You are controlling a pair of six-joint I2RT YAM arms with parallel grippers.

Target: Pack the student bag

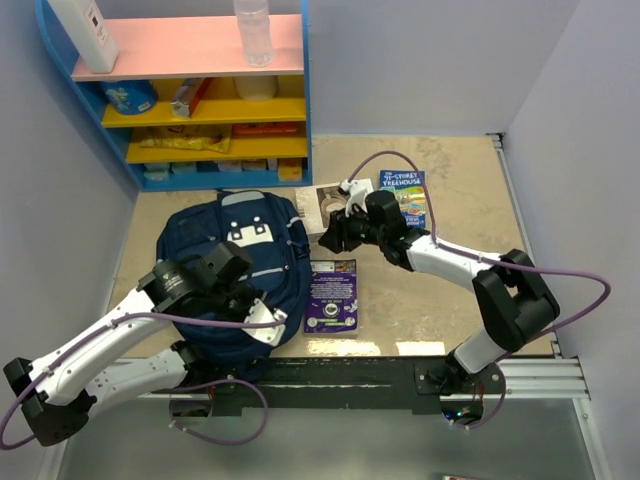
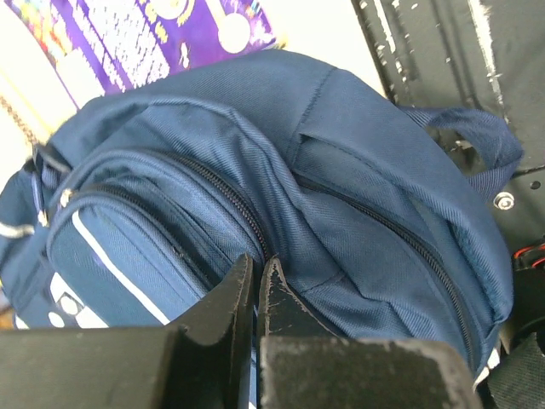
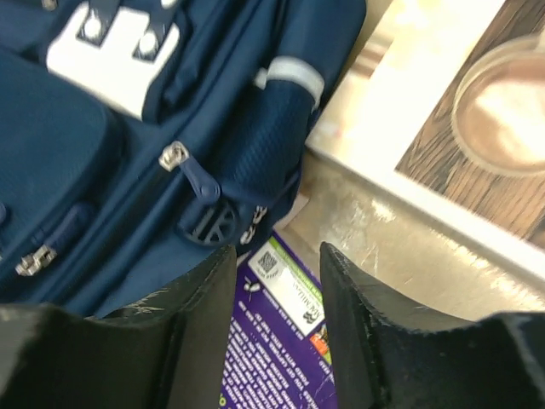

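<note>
The navy student bag [image 1: 268, 215] lies flat at the left of the table, its zipped front pocket showing in the left wrist view. There my left gripper is shut on the bag's fabric beside a zipper; the pinched part is mostly hidden by the fingers. My right gripper hovers right of the bag with its fingers apart and nothing between them. Beneath it, a purple book [image 1: 331, 297] lies beside the bag, partly under its edge. A zipper pull [image 3: 197, 179] hangs at the bag's side.
Behind the right gripper lies a light item [image 1: 313, 207] with a picture of a cup on it. Another book, blue-green [image 1: 404, 190], lies at the back. A blue shelf unit [image 1: 309, 120] with bottles and packets borders the back left. The table's right side is clear.
</note>
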